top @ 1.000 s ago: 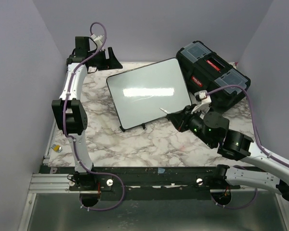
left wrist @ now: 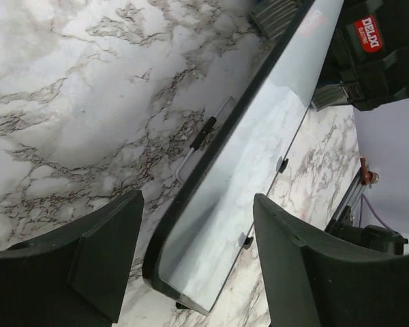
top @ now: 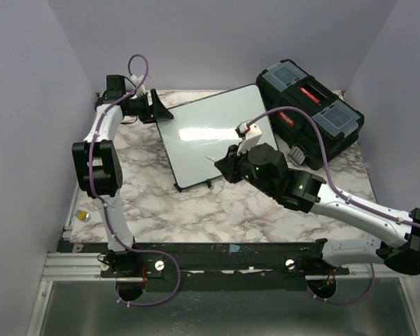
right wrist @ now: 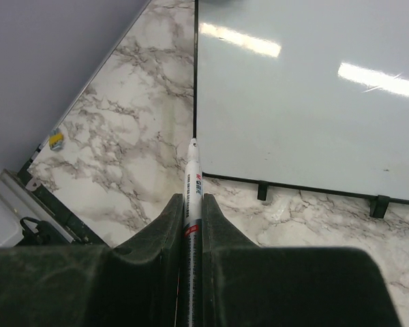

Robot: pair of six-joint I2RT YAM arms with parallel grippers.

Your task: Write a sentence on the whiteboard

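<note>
The whiteboard [top: 203, 154] stands on small black feet on the marble table, blank apart from glare and faint marks. My left gripper [top: 157, 114] is at its top left corner, fingers apart on either side of the board's edge in the left wrist view [left wrist: 199, 225], not visibly gripping it. My right gripper [top: 234, 161] is shut on a white marker [right wrist: 193, 177], its tip pointing left over the board's lower middle in the top view; whether it touches cannot be told.
A black toolbox [top: 308, 112] stands at the back right, beside the board. A small yellow object [top: 82, 215] lies at the left edge. The table in front of the board is clear. A thin wire support leg stands behind the board.
My left gripper has moved down onto the board's top left corner. My right arm has moved left across the board, carrying the marker.
</note>
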